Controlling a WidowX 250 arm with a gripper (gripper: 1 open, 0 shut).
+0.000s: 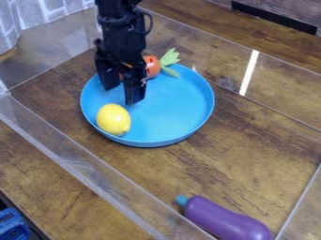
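My black gripper [119, 82] hangs open over the back left part of a blue plate [175, 118], above and behind a yellow lemon [114, 119] at the plate's front left. An orange carrot [152, 66] with pale green leaves lies at the plate's back, partly hidden behind the gripper.
A purple eggplant [226, 217] lies at the front right on the wooden table [251, 131]. A clear strip crosses the lower left, with a blue object [13, 226] in the corner. The table right of the plate is clear.
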